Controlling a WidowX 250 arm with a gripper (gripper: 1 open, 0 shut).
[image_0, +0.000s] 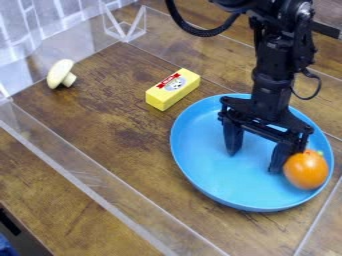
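Note:
My black gripper reaches down into the blue plate, its dark fingers spread over the middle and right of it. An orange round object sits at the plate's right side, just beside the right finger. The dark parts overlap, so whether the fingers touch the orange object or how wide they stand is hard to tell.
A yellow box lies behind the plate to the left. A white object is at the far left. A clear plastic strip runs along the lower left. The wooden table is otherwise open on the left.

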